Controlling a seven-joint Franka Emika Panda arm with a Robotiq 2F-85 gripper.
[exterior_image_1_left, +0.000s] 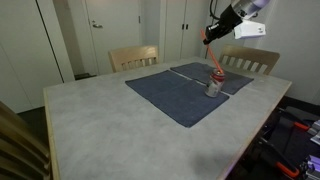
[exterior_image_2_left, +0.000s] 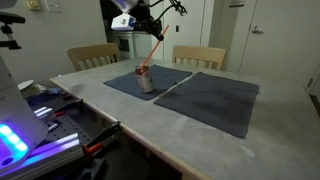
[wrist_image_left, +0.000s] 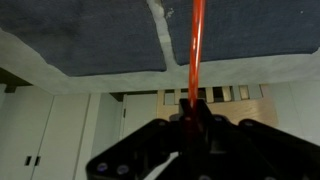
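Observation:
My gripper is shut on a long thin orange stick (wrist_image_left: 197, 45), which runs up and out of the wrist view between the dark fingers. In the first exterior view, the orange stick (exterior_image_1_left: 212, 52) slants down from my gripper (exterior_image_1_left: 210, 33) to the top of a silver can (exterior_image_1_left: 213, 88) with red near its rim. The second exterior view also has the stick (exterior_image_2_left: 155, 48) leaning, its lower end at the mouth of the can (exterior_image_2_left: 143, 82). Whether that end is inside the can or in front of it, I cannot tell. The can stands upright.
Dark placemats (exterior_image_1_left: 178, 95) lie flat on the pale table (exterior_image_1_left: 100, 130), separated by light strips. Wooden chairs (exterior_image_1_left: 135, 57) stand along the far side. The table's left part is bare in the first exterior view.

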